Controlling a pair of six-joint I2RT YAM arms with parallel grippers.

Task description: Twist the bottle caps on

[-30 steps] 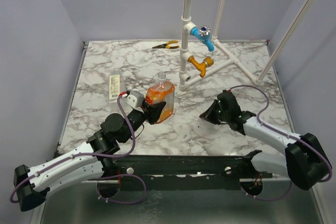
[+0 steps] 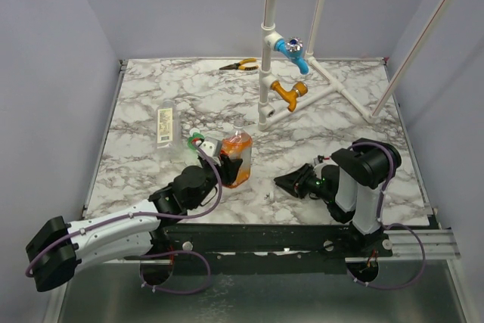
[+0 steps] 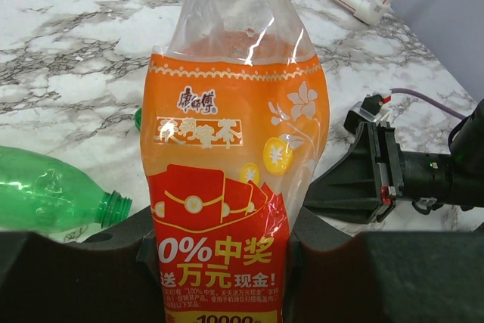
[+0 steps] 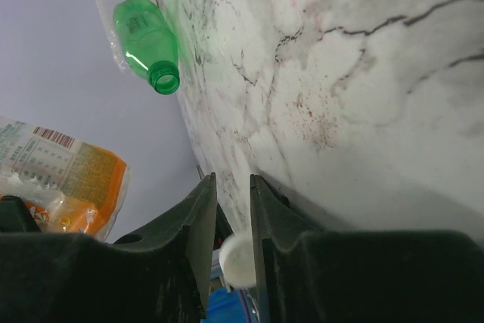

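My left gripper [image 2: 229,163] is shut around the body of a clear bottle with an orange and red label [image 3: 227,179], held above the table. Its neck tapers upward out of the left wrist view, so I cannot tell there what its mouth looks like. Low over the marble, right of that bottle, is my right gripper [image 2: 281,184], part open. In the right wrist view its fingers [image 4: 198,225] stand a narrow gap apart, with nothing seen held at the tips. A green bottle [image 3: 53,191] lies on its side, bare threads showing. A loose white cap can be made out on the marble by my right gripper's fingers.
Another clear bottle with a pale label [image 2: 165,126] lies at the left. A white pipe stand with a blue tap [image 2: 292,49] and an orange tap [image 2: 289,94] rises behind. Pliers [image 2: 240,64] rest at the back. Open marble lies between the grippers and the stand.
The right arm has swung up and folded at the elbow, its gripper shifting slightly left and lower. My left gripper and the clear bottle with the orange and red label moved a little.
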